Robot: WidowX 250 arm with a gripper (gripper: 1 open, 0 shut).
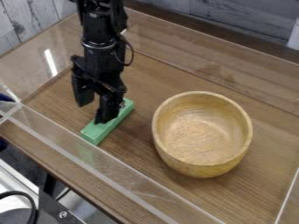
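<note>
My black gripper [100, 104] is lowered over the upper part of a green block [101, 131], which lies lengthwise on the wooden table, slanting from lower left to upper right. The fingers are open, one over that end, the other off to its left above the table. To the right sits a large empty tan bowl [201, 127].
The wooden table [211, 48] is clear behind the bowl and at the upper right. A dark cable [24, 201] shows at the lower left corner, and the table's edge runs along the left and bottom.
</note>
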